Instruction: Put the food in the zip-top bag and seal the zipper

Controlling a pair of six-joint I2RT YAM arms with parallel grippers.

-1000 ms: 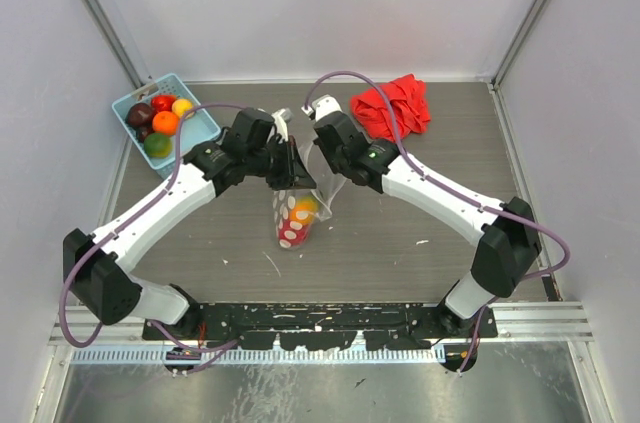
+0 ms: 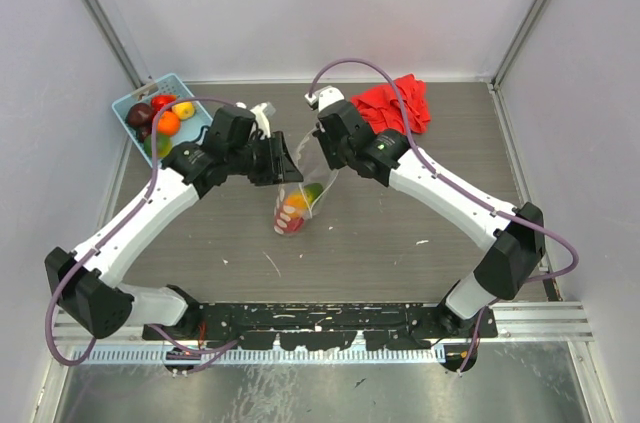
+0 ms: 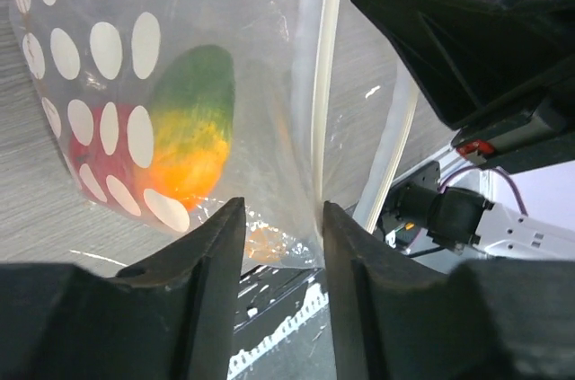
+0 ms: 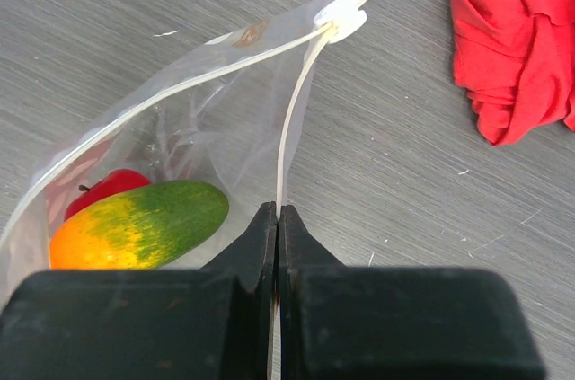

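Clear zip top bag (image 2: 312, 158) with white dots stands open-mouthed between the two arms. Inside it, a green-and-orange mango (image 4: 139, 225) lies against a red fruit (image 4: 115, 187). My right gripper is shut on one rim of the bag's mouth, and the white zipper slider (image 4: 341, 17) sits at the far corner. In the left wrist view, my left gripper is part open at the other side of the mouth; the bag's film shows across its gap, its edge by the right-hand finger (image 3: 340, 227). Whether that finger touches the edge, I cannot tell.
A light blue basket (image 2: 195, 125) at the back left holds several fruits and vegetables. Red cloth (image 2: 392, 105) lies crumpled behind my right arm. The front and right of the table (image 2: 400, 263) are mostly clear.
My left gripper has shifted left, away from the right one. The right gripper has moved slightly, still on the rim. The bag's lower end has risen toward the back a little.
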